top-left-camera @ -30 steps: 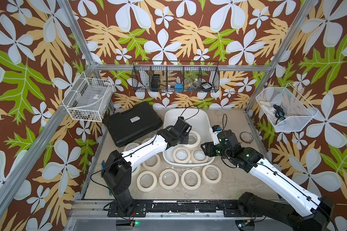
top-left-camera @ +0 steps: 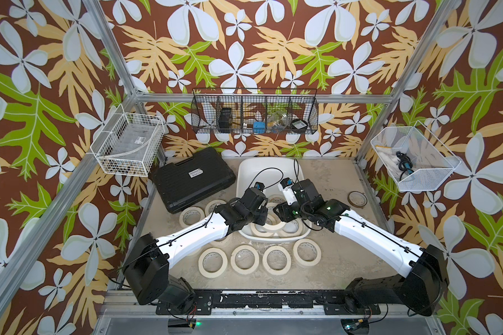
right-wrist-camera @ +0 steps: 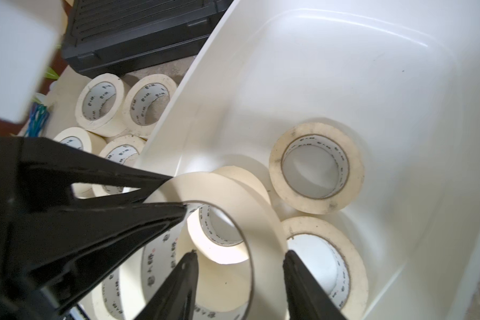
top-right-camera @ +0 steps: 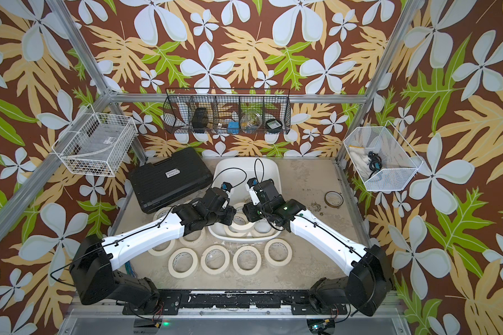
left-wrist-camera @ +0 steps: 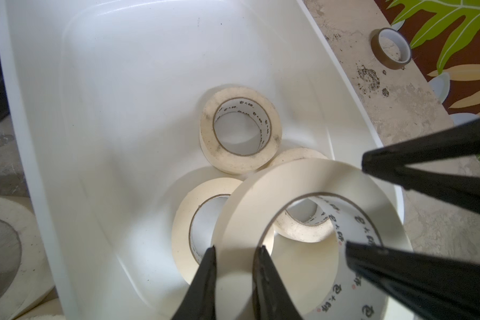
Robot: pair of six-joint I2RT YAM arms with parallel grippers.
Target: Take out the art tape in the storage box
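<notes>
A cream roll of art tape [left-wrist-camera: 309, 176] is held tilted over the front of the white storage box [left-wrist-camera: 117, 80]. My left gripper is shut on one side of its ring, one finger in the hole and one outside. Across the ring, my right gripper is part open, its fingers straddling the wall with a gap on the inner side. Below, inside the box, lie three more rolls: one stands out toward the middle [right-wrist-camera: 352, 165], one by its side [right-wrist-camera: 352, 272], and one partly hidden behind the held roll [right-wrist-camera: 224, 253].
Several tape rolls [top-left-camera: 213, 263] lie on the table in front and to the left of the box. A black case [top-left-camera: 192, 178] sits at the back left. One brown tape roll [top-left-camera: 357, 199] rests alone at the right, where the table is mostly clear.
My left gripper has come toward the front with the roll. The right arm has moved left, from the box's right edge to the held roll, and both grippers now meet at it.
</notes>
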